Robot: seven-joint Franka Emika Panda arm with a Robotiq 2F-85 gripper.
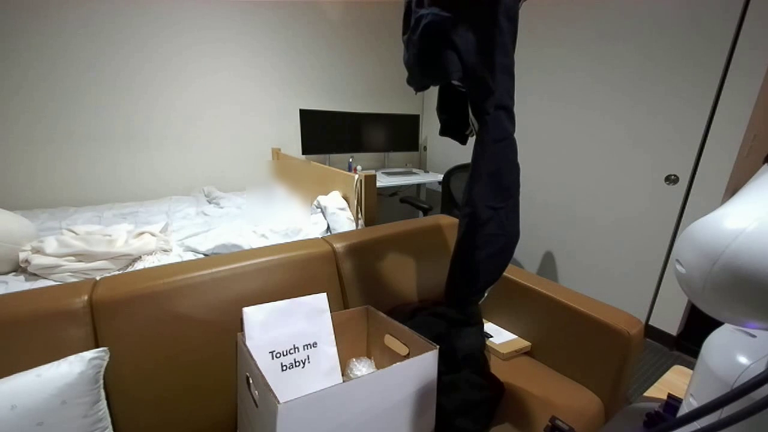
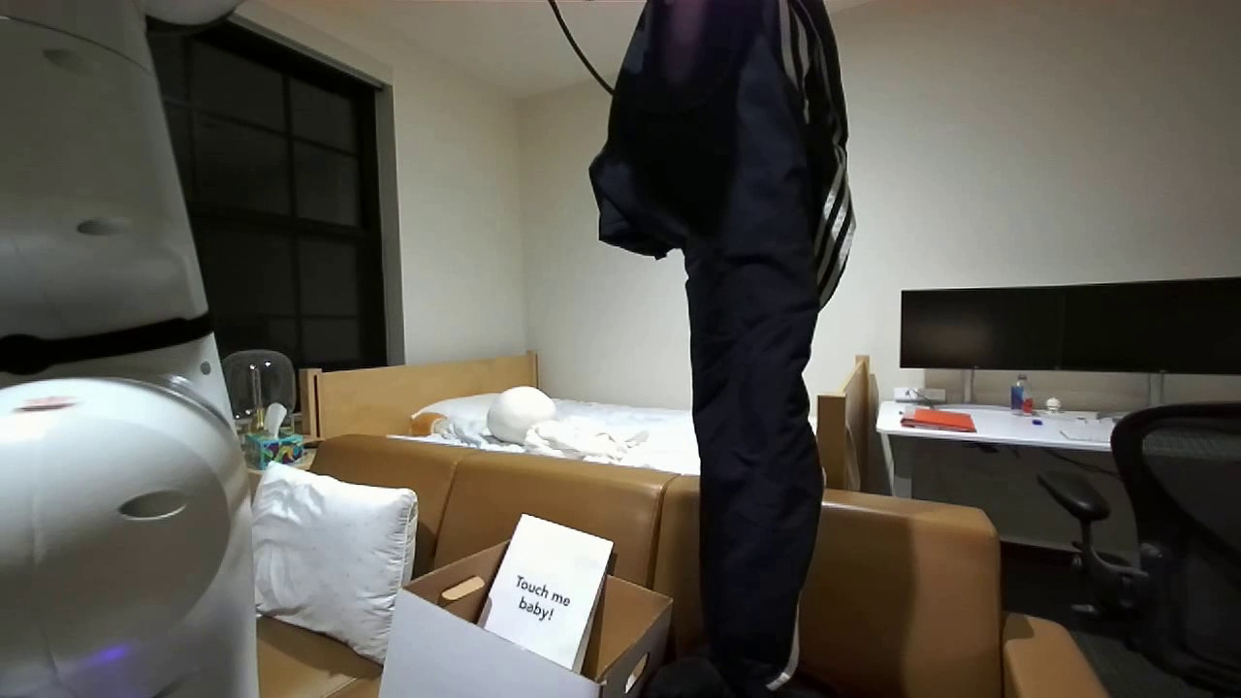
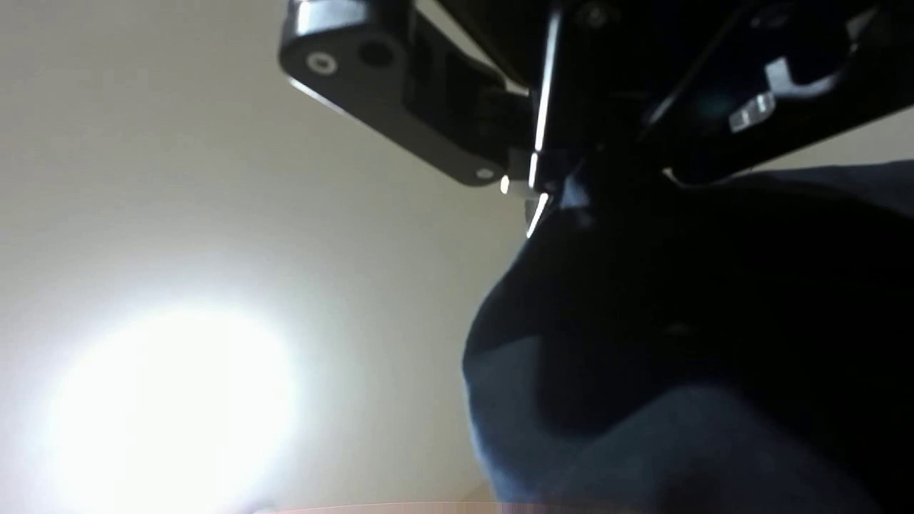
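Dark navy trousers (image 2: 756, 349) with white side stripes hang long and loose above the sofa. Their upper end runs out of the top of both exterior views. In the wrist view my gripper is shut on the dark cloth, which fans out below the fingertips; shadow hides the exact pinch. Exterior view 1 shows the lower leg (image 1: 493, 194) reaching down in front of a dark cloth heap (image 1: 461, 360) on the seat. Whether the hem touches the heap, I cannot tell.
An open white box (image 1: 360, 399) stands left of the heap, with a "Touch me baby!" sign (image 1: 293, 348) and a clear crumpled item (image 1: 360, 368) inside. Right of the heap lies a flat brown box (image 1: 509, 347). The brown sofa (image 1: 216, 288) has a raised back and arm.
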